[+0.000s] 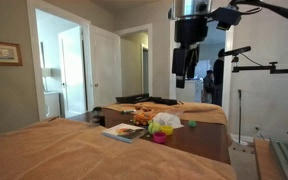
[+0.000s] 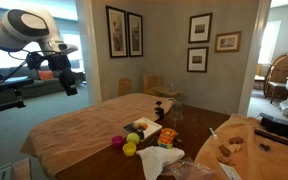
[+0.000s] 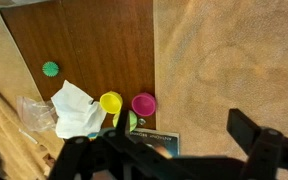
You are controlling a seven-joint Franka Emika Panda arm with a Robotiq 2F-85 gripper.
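Note:
My gripper is open, its two dark fingers wide apart with nothing between them. It hangs high above the table, as the first exterior view shows the gripper (image 1: 185,76) well clear of everything below. Under it in the wrist view are a pink cup (image 3: 144,104), a yellow cup (image 3: 110,102) and a yellow-green round item (image 3: 132,120). A book (image 3: 166,143) with a dark cover lies partly hidden behind the fingers. Left of the cups is a crumpled white cloth (image 3: 74,108), and farther off a small green round object (image 3: 50,69).
A tan towel (image 3: 224,60) covers a large part of the table. Bare brown wood (image 3: 104,45) shows beside it. Clear plastic wrap (image 3: 34,115) lies by the white cloth. In the second exterior view, an orange-red item (image 2: 168,136) stands among the clutter, and dark items (image 2: 281,128) lie on another tan cloth.

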